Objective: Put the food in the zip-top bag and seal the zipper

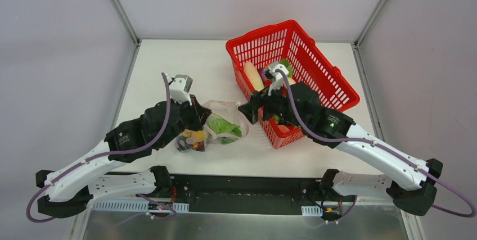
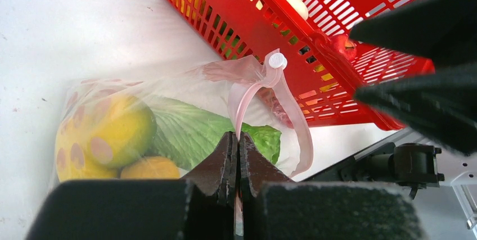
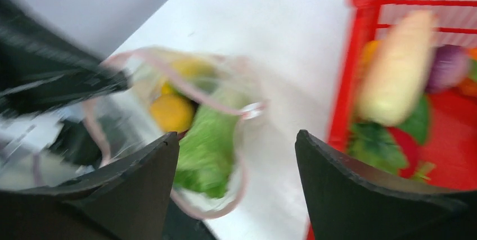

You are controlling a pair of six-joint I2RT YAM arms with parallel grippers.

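The clear zip top bag (image 2: 185, 82) lies on the table with its mouth spread toward the right, and a white zipper slider (image 2: 277, 60) sits at the top of its rim. Inside are a leafy green vegetable (image 2: 197, 125) and yellow and orange fruit (image 2: 149, 168). My left gripper is shut on the rim of the bag. Between the bag's mouth and the basket hangs my right gripper (image 1: 250, 115), its fingers (image 3: 332, 178) apart with nothing between them. In the right wrist view the leafy green (image 3: 208, 144) shows through the open mouth.
A red basket (image 1: 332, 77) stands right of the bag. It holds a long pale vegetable (image 3: 396, 71), a purple one (image 3: 448, 67) and leafy greens (image 3: 374, 145). Clear tabletop (image 1: 169, 66) lies at the back left.
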